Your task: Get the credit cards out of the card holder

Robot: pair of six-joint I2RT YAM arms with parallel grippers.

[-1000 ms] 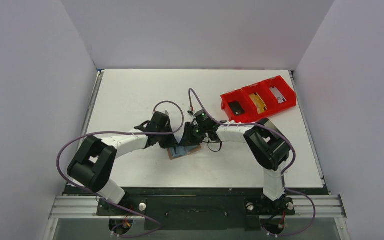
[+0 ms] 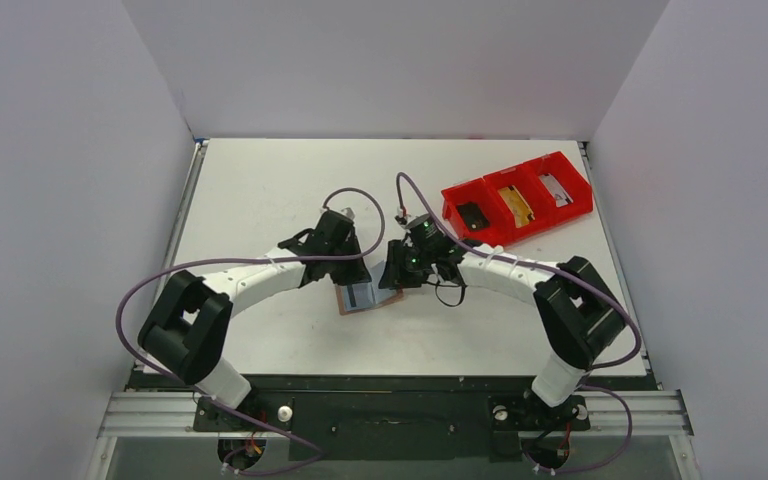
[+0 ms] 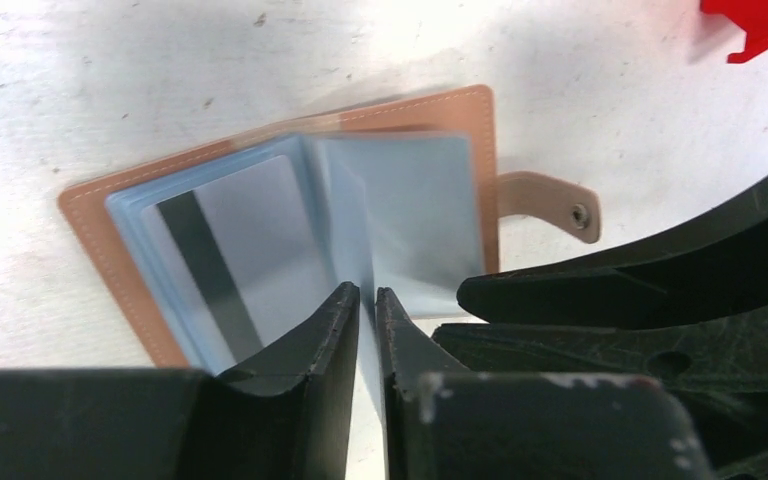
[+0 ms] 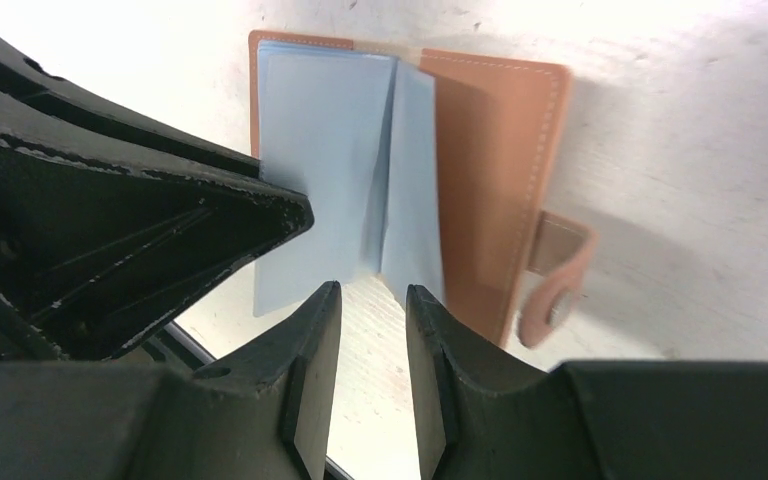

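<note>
The brown card holder [image 2: 357, 308] lies opened out on the table, its bluish clear sleeves spread. A pale card [image 3: 270, 220] with a black stripe shows in the left sleeve in the left wrist view. A raised sleeve leaf [image 3: 348, 215] runs between the fingertips of my left gripper, which stand a narrow gap apart. My right gripper is open over the holder's right side. The same upright leaf [image 4: 415, 190] reaches down close to its right finger in the right wrist view, and whether they touch is unclear.
A red box [image 2: 493, 238] with three compartments stands at the back right, with dark, yellow and pale cards inside. The holder's snap strap [image 3: 545, 200] sticks out to the right. Both grippers are close together. The table is clear at the left and front.
My left gripper has moved right, uncovering the striped card on the left side. My right gripper has shifted right too. The holder lies in about the same place.
</note>
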